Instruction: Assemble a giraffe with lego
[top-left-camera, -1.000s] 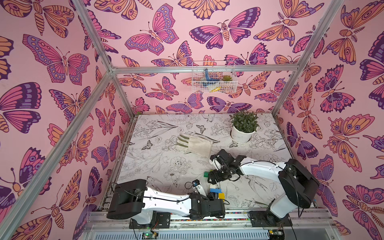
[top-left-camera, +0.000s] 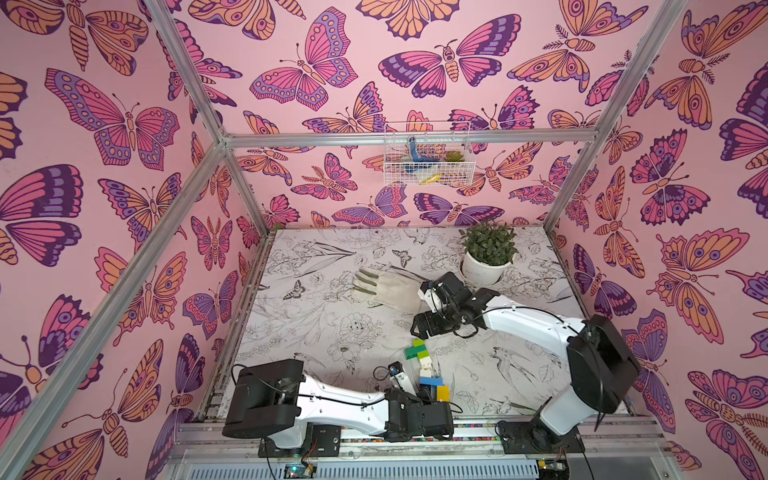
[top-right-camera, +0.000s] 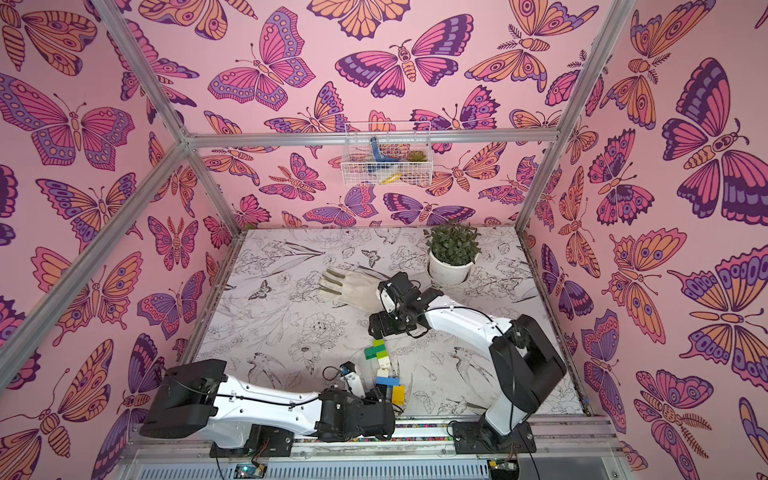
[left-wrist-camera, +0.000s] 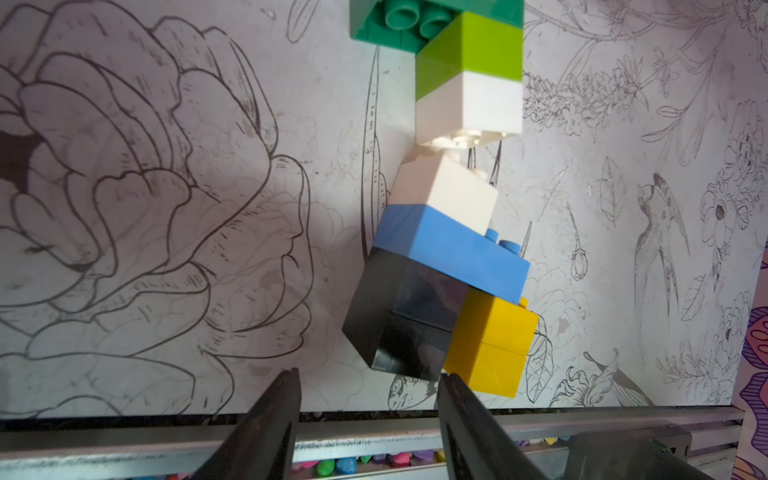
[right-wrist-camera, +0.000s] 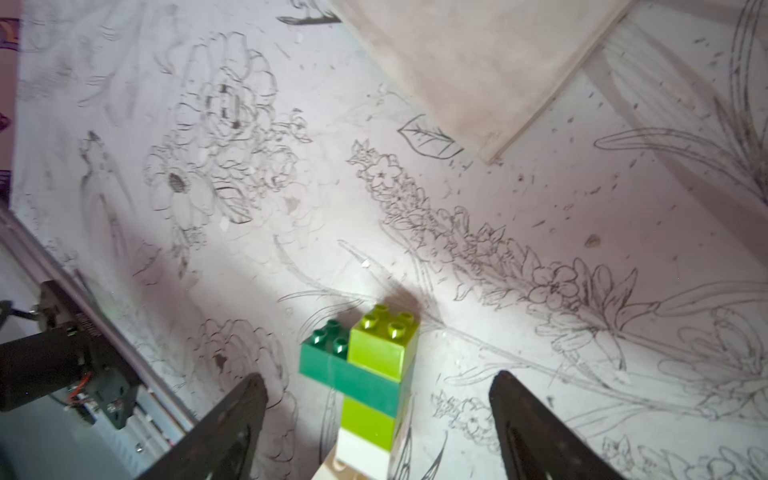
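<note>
The giraffe bricks lie in a line at the table's front. In the left wrist view, a dark green brick, a light green brick and a white brick form the head end. A second white brick, a blue brick, black bricks and yellow bricks form the body. The two white bricks meet at an angle, with studs showing between them. My left gripper is open by the black bricks' lower end, nothing held. Beyond the head, my right gripper hangs open and empty.
A pale glove lies behind the right gripper, its near corner under that arm. At the back right stands a potted plant. A metal rail borders the table's front. The table's left side is clear.
My right gripper has moved toward the back of the table, away from the bricks. The green and white bricks it covered now show. The left arm has shifted only slightly.
</note>
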